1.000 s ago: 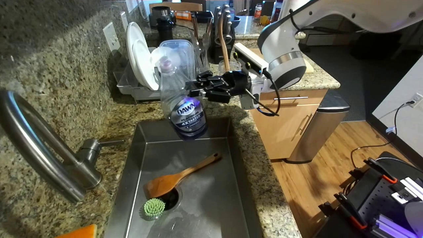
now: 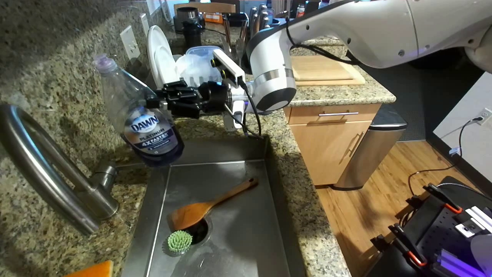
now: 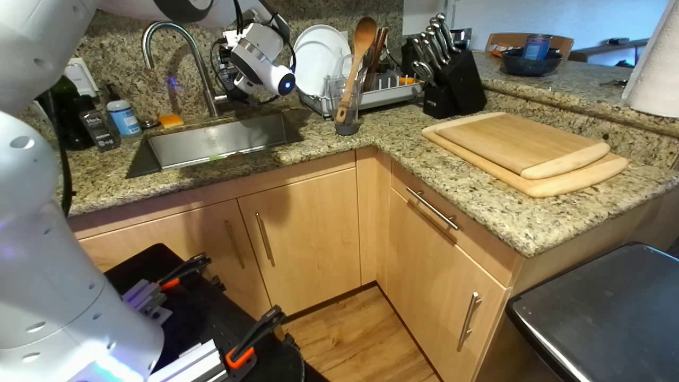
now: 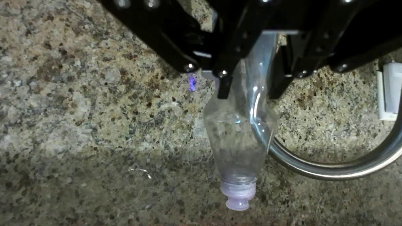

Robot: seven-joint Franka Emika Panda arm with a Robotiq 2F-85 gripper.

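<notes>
A clear Dawn soap bottle (image 2: pixel 150 131) with a lilac cap hangs tilted in the air, its base at the far left corner of the sink in exterior view 1. Dark liquid fills only its lower part. My gripper (image 2: pixel 159 102) is shut on the bottle's upper body, coming from the right. In the wrist view the black fingers (image 4: pixel 225 84) flank the clear bottle (image 4: pixel 241 139), with the cap toward the bottom of the picture. Exterior view 2 shows the wrist above the back of the sink; the bottle cannot be made out there.
The metal faucet (image 2: pixel 41 161) stands left of the sink (image 2: pixel 240 221). A wooden spatula (image 2: pixel 207 203) and a green brush (image 2: pixel 179 241) lie in the sink. White plates (image 2: pixel 161 60) stand behind the gripper. The granite wall (image 2: pixel 55 83) is close to the bottle's left.
My gripper has carried the bottle left, from over the sink's far end toward the granite wall and faucet. The bottle leans more to the left now. Spatula and brush have stayed put.
</notes>
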